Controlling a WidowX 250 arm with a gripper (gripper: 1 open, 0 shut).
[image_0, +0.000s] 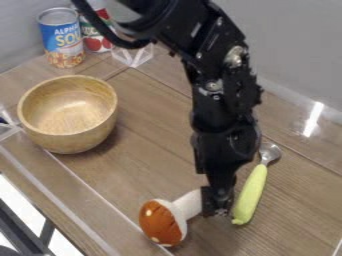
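My gripper (217, 200) points down at the pale stem end of a toy mushroom (162, 222) with an orange cap, which lies on its side on the wooden table (120, 175). The fingertips are dark and partly hidden, beside the stem; the gripper is open. A spoon-like tool with a light green handle (250, 195) lies just right of the gripper.
A wooden bowl (67, 130) sits at the left. Cans (62, 40) stand at the back left against the wall. The table's near left edge runs along the lower left. The far right of the table is clear.
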